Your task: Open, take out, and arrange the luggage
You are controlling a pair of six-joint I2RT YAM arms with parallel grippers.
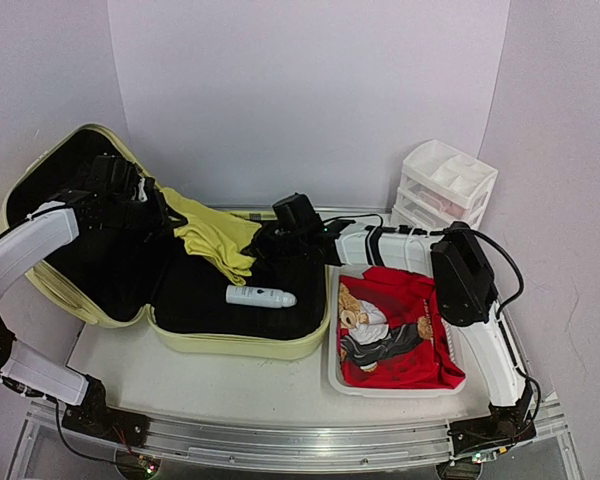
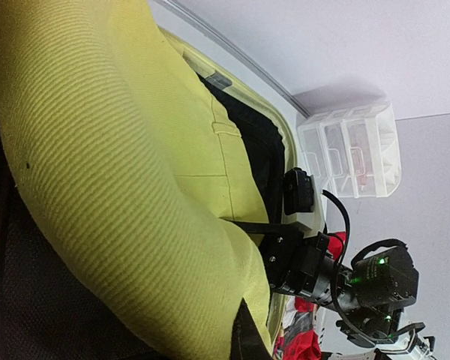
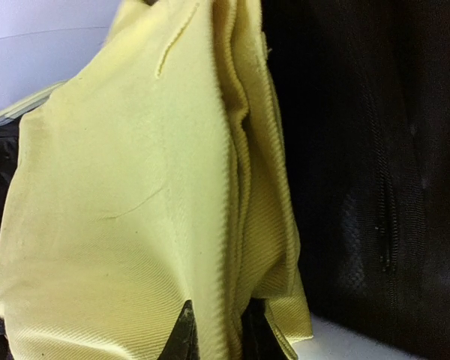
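Observation:
A yellow garment [image 1: 218,236] stretches between my two grippers above the open suitcase [image 1: 235,347]. On its left end my left gripper [image 1: 174,216] is shut; folded cloth [image 2: 112,172] fills most of the left wrist view and covers much of that grip. My right gripper [image 1: 256,244] is shut on the right end, where bunched cloth [image 3: 217,247] runs down between the dark fingers. A white bottle [image 1: 260,296] lies on the black lining below the garment. In a white tray [image 1: 400,391] to the right is a red garment [image 1: 420,350] with a bear print.
A clear drawer unit [image 1: 446,180] stands at the back right, behind the tray. The suitcase lid [image 1: 75,300] leans open on the left, under my left arm. Bare table [image 1: 240,385] runs along the front.

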